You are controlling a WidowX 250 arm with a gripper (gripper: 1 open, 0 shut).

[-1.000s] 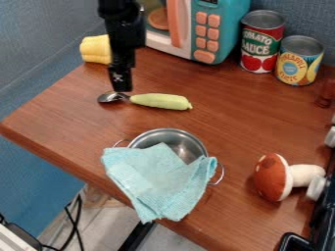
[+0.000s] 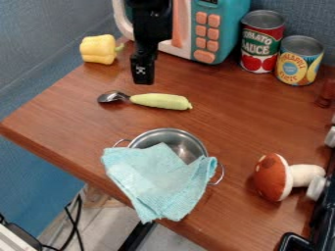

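My black gripper (image 2: 143,71) hangs near the back left of the wooden table, above and behind a spoon (image 2: 113,97) and a pale corn cob (image 2: 161,100) lying together. Whether it is open or shut is unclear. A light blue cloth (image 2: 153,181) is draped over the front of a steel pot (image 2: 178,139). A yellow pepper (image 2: 100,49) lies at the back left, to the left of the gripper.
A toy microwave (image 2: 209,34), a tomato sauce can (image 2: 261,45) and a yellow-labelled can (image 2: 297,65) stand along the back. A toy mushroom (image 2: 272,178) and a black object (image 2: 300,243) are at the right. The table's centre is clear.
My gripper has moved to the right, away from the yellow pepper and the spoon's head. The objects on the table look unchanged.
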